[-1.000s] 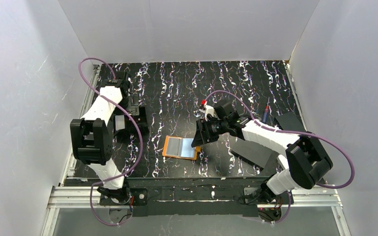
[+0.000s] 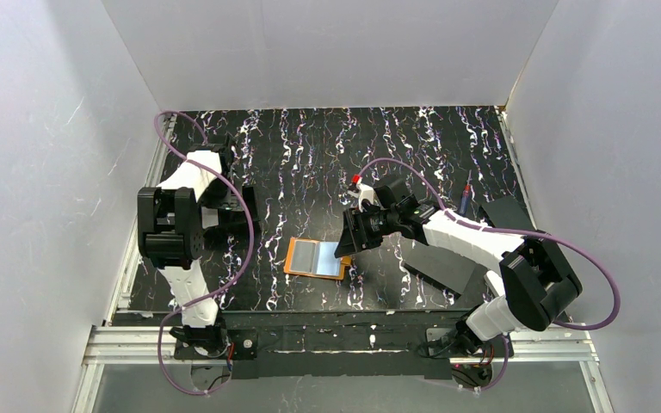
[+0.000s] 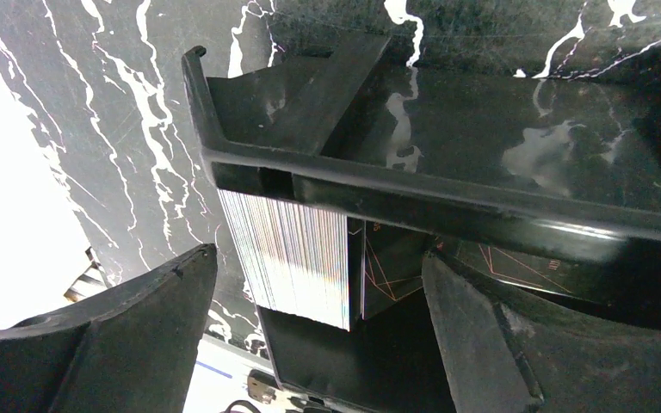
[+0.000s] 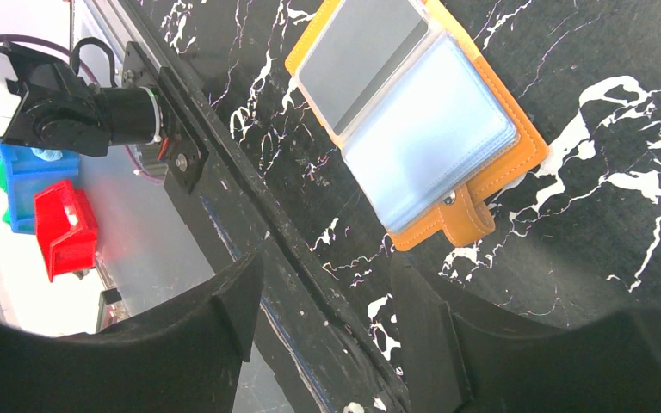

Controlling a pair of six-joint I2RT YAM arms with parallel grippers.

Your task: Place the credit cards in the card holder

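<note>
The card holder [image 2: 314,257], orange-edged with clear pockets, lies opened out on the marbled table in the top view. Its blue-tinted pocket sleeve [image 4: 435,129] and snap tab [image 4: 469,219] face my right gripper, which stands open and empty beside the holder. A stack of credit cards [image 3: 288,258] rests in a black stand [image 3: 447,202], pale edges showing and a black card face at its right. My left gripper is open, with fingers on either side of the stack; whether they touch it, I cannot tell.
Dark flat panels [image 2: 447,267] lie at the right behind my right arm, and a blue-and-red pen [image 2: 466,198] lies near them. Grey walls enclose the table. Its middle and back are clear.
My left arm has shifted a little to the right and toward the table's front over the card stand. The right arm and the card holder have stayed put.
</note>
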